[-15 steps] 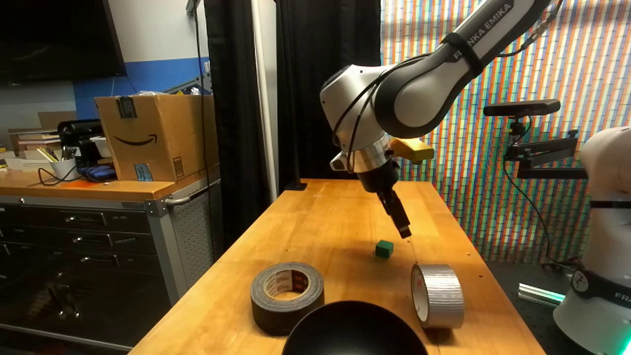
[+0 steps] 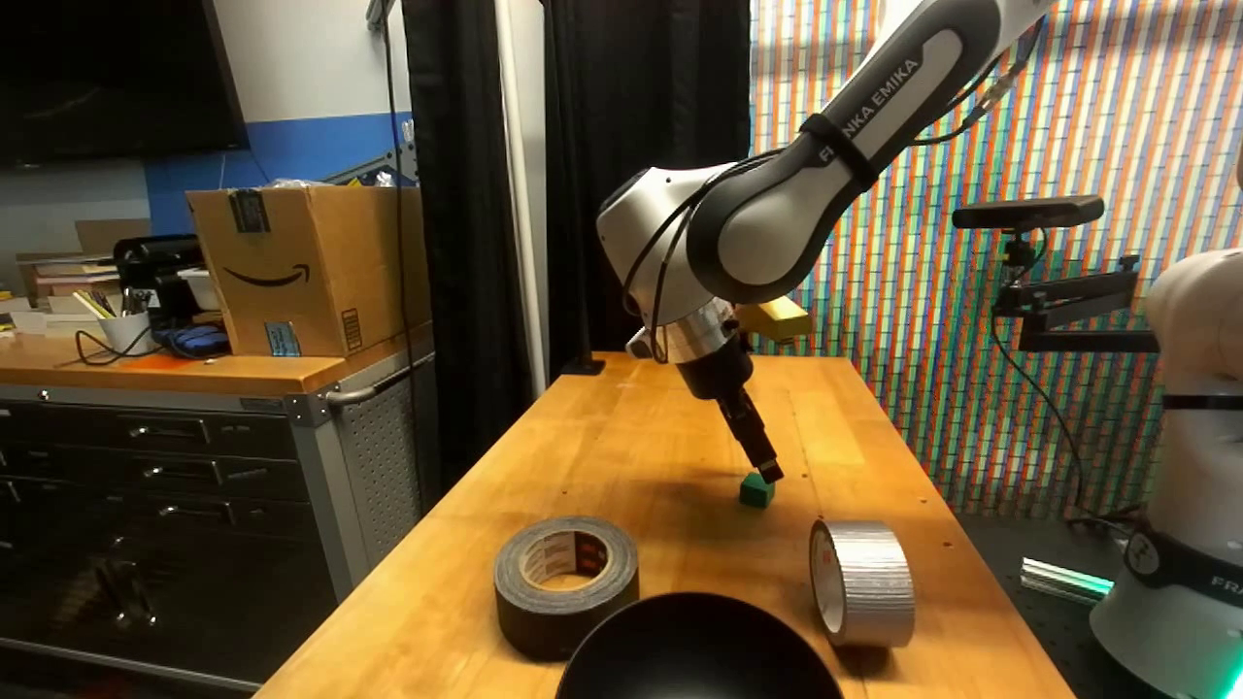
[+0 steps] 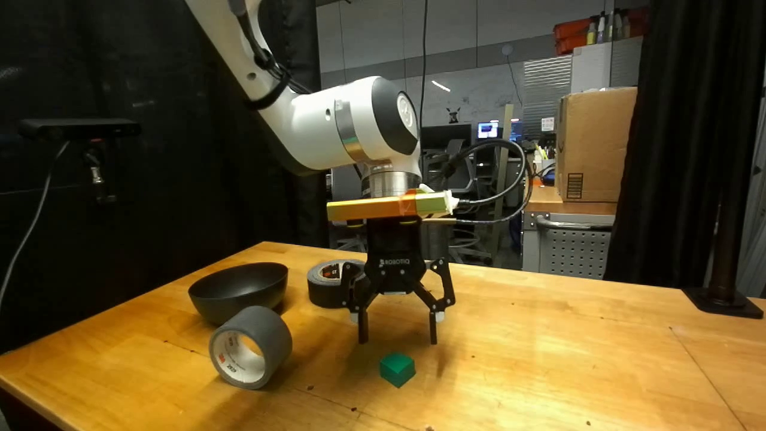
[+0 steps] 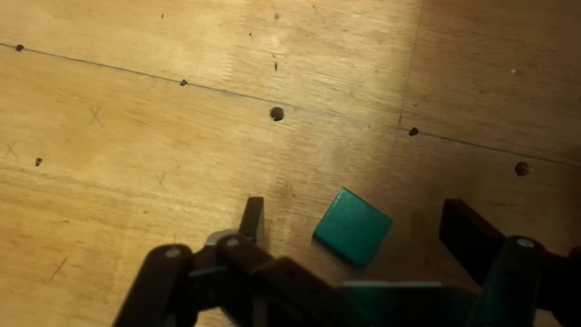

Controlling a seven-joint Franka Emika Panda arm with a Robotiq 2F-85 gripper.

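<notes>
A small green cube (image 3: 397,369) rests on the wooden table. My gripper (image 3: 398,337) is open above the table, its two black fingers spread wide and pointing down, with nothing held. In the wrist view the cube (image 4: 354,226) appears between the two fingertips, turned at an angle to them, and roughly midway. From exterior view 1, the fingertips (image 2: 770,472) overlap the top of the cube (image 2: 756,490). Exterior view 2 shows the fingertips higher than the cube, so they do not appear to touch it.
A black bowl (image 3: 239,288) stands on the table. A grey tape roll (image 3: 251,348) lies on its side near it, and a dark tape roll (image 2: 565,586) lies flat. The table's far half (image 2: 688,396) in exterior view 1 is clear.
In exterior view 1 my arm and gripper have moved left and lower, bringing the fingertips over the green cube. Cube, bowl and tape rolls stay where they were.
</notes>
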